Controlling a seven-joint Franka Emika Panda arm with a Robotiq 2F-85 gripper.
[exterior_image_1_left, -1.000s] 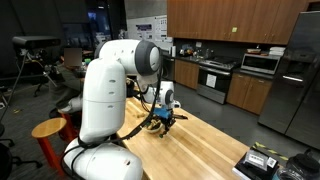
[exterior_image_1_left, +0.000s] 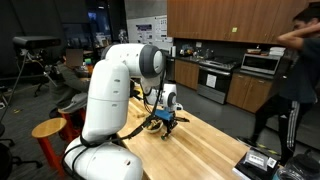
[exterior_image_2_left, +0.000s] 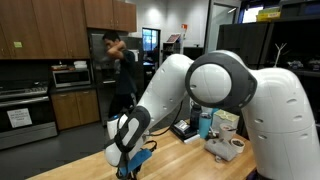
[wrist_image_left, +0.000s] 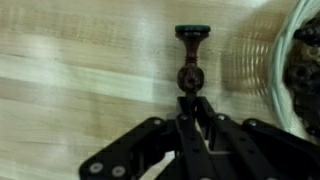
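Note:
In the wrist view my gripper is shut on a small dark reddish-brown object (wrist_image_left: 190, 76) with a round bulb and a flared, dark far end. The object juts out ahead of the fingers over the pale wooden table (wrist_image_left: 90, 75). Close by on the right, apart from it, is a clear basket or bowl (wrist_image_left: 282, 65) with dark lumpy things (wrist_image_left: 303, 75) inside. From the exterior, the gripper (exterior_image_1_left: 166, 132) is low over the table; what it holds is too small to make out there.
A dark box (exterior_image_1_left: 258, 163) lies at the table's near right edge. In the second exterior view, a teal container (exterior_image_2_left: 206, 126) and a grey item (exterior_image_2_left: 225, 148) stand on the right. A person (exterior_image_1_left: 293, 85) is at the right. The table's middle is clear.
A person in dark clothes has come into view at the right with a raised arm. My arm and gripper look about the same as before.

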